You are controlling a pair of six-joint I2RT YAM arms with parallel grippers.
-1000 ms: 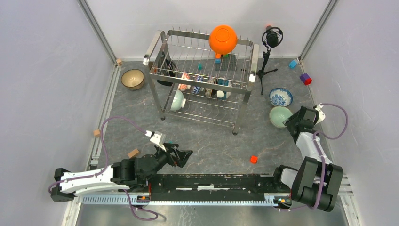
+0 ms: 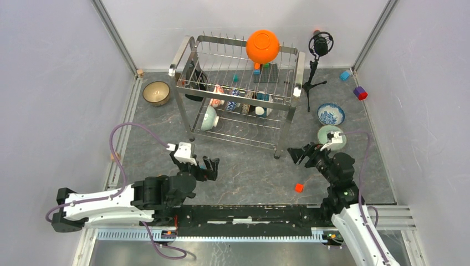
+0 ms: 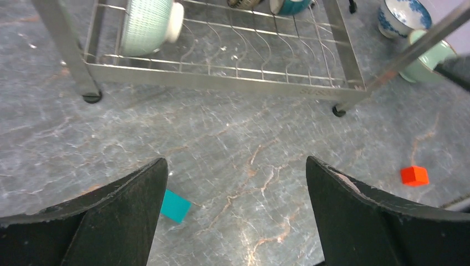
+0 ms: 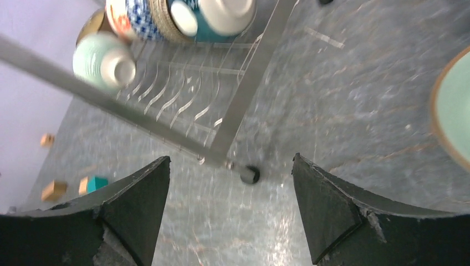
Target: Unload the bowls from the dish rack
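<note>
The metal dish rack (image 2: pixel 238 98) holds an orange bowl (image 2: pixel 262 46) on top and several bowls below, including a pale green one (image 2: pixel 209 118) and a teal-and-white one (image 2: pixel 264 105). My left gripper (image 2: pixel 208 170) stands open in front of the rack, nothing between its fingers. My right gripper (image 2: pixel 299 155) is open by the rack's front right leg. On the floor at right are a blue-patterned bowl (image 2: pixel 331 114) and a green bowl (image 2: pixel 323 133), partly hidden by the right arm in the top view. A brown bowl (image 2: pixel 156 92) sits at left.
A black microphone stand (image 2: pixel 313 65) stands right of the rack at the back. A red cube (image 2: pixel 299 188) lies front right, a teal block (image 3: pixel 175 206) below the left gripper, and small cubes line the edges. The middle front floor is mostly clear.
My right gripper has swung left from over the bowls at right toward the rack's front right corner. My left gripper has shifted slightly up and left. The bowls in the rack are unmoved.
</note>
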